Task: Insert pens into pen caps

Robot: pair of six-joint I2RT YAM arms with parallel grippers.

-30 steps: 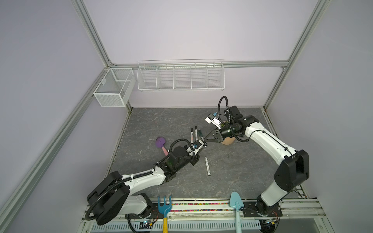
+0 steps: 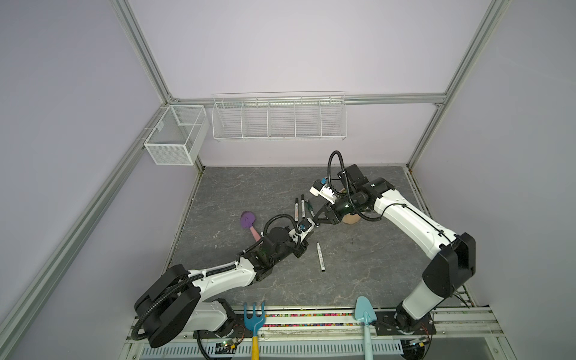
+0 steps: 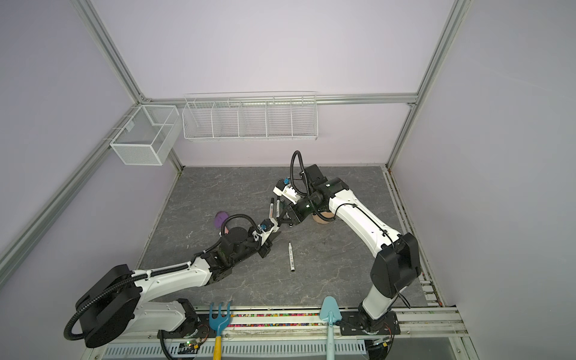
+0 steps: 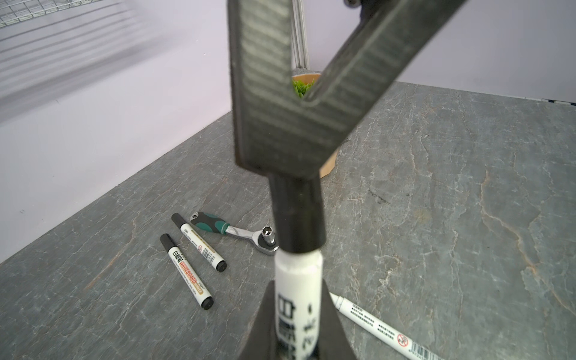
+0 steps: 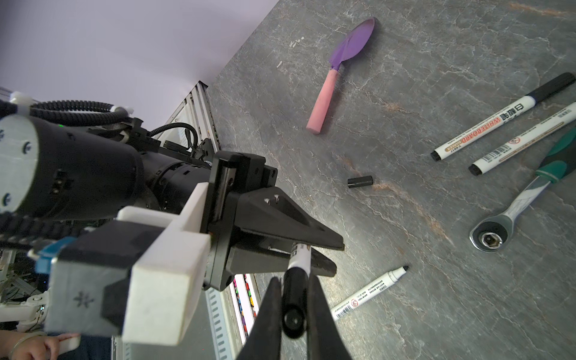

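Between my grippers a white whiteboard marker point(image 4: 298, 306) stands with a black cap point(image 4: 298, 216) over its end. My left gripper is shut on the marker's body. My right gripper is shut on the black cap, directly above the left fingers in the left wrist view. An uncapped marker point(image 2: 321, 256) lies on the table below them. Two capped markers, lie side by side farther back. A loose black cap point(image 5: 360, 181) lies nearby.
A ratchet wrench point(image 5: 534, 186) lies by the capped markers. A purple trowel point(image 5: 351, 42) with pink handle lies at the left. A planter point(image 4: 328, 162) is behind my right arm. Wire baskets point(image 2: 177, 147) hang on the walls. The table point(image 2: 378, 264) is clear at right.
My right gripper and its wrist have shifted slightly leftward in the top left view over the last second. My left arm shows no visible change.
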